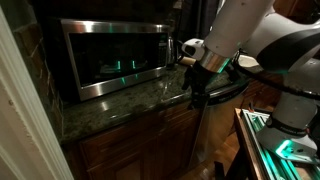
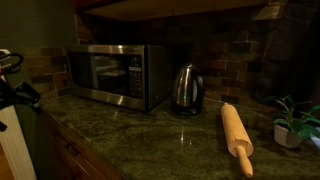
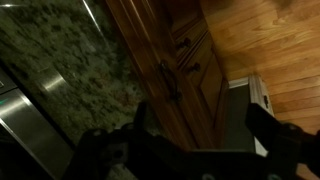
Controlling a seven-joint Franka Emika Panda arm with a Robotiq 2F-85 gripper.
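Observation:
Over the floor in front of the dark granite counter hangs my gripper, open, with nothing seen between its fingers. Exterior view 1 has the gripper at the end of the white arm, pointing down near the counter's front edge. Part of it shows at the left edge of exterior view 2. A silver microwave stands against the back wall, its door closed. To its right is a dark, shiny kettle. A light wooden rolling pin lies farther right on the counter.
A potted plant stands right of the rolling pin. Wooden cabinets with dark handles run below the counter. Bare wood floor shows in the wrist view. Between microwave and rolling pin, the counter's front is clear.

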